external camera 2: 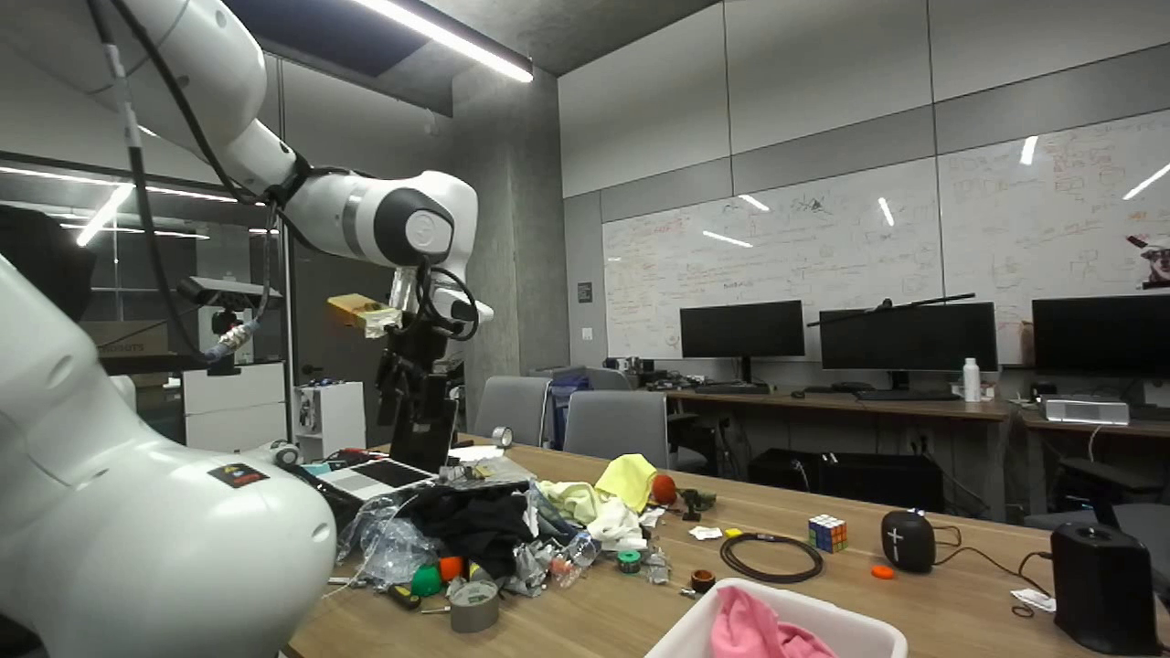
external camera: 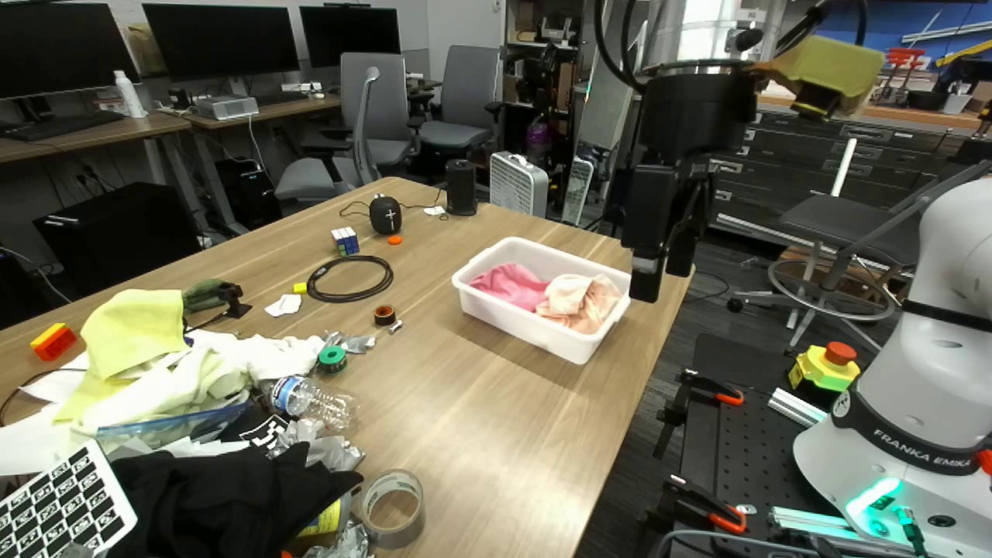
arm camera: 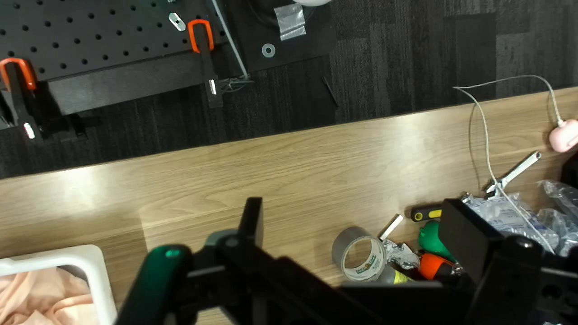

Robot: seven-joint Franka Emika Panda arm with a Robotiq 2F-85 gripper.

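My gripper is open in the wrist view, its two dark fingers wide apart and nothing held between them. Seen in exterior view 1, the gripper (external camera: 662, 270) hangs high, pointing down and overlapping the right edge of the white bin. That bin (external camera: 523, 335) stands on the table with a pink cloth (external camera: 509, 284) and a peach cloth (external camera: 582, 299) inside. On the wrist view's lower left, only a corner of the bin (arm camera: 96, 279) shows. A roll of grey tape (arm camera: 347, 249) lies on the table below, apart from the fingers.
A heap of cloths, a black garment (external camera: 232, 497) and a plastic bottle (external camera: 311, 400) cover the table's near left. Farther back lie a coiled black cable (external camera: 350, 296), a puzzle cube (external camera: 345, 242) and a round speaker (external camera: 385, 215). Bare wood separates heap and bin.
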